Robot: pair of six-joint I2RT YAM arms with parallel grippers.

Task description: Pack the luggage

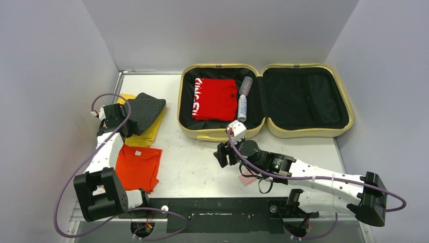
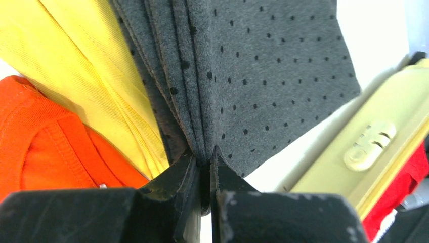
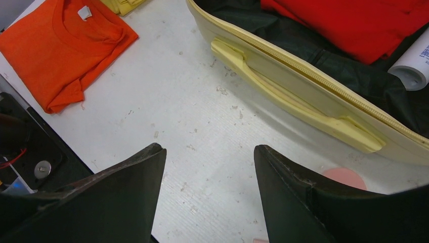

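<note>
My left gripper is shut on a bunched edge of the dark grey dotted cloth (image 2: 273, 71), which lifts in folds above its fingers. In the top view that grey cloth (image 1: 144, 109) lies over a folded yellow shirt (image 1: 153, 130). An orange shirt (image 1: 139, 166) is folded nearer the front. The yellow-rimmed suitcase (image 1: 202, 132) lies open, with a folded red shirt (image 1: 217, 98) and a spray bottle (image 1: 242, 107) in its left half; the right half (image 1: 303, 96) is empty. My right gripper stands open in front of the suitcase, nothing between its fingers.
The suitcase handle (image 3: 298, 104) juts toward the front. A pink patch (image 1: 247, 177) shows on the table (image 1: 187, 172) beneath my right arm. Bare table separates the shirts from the suitcase. Walls close in the left, back and right.
</note>
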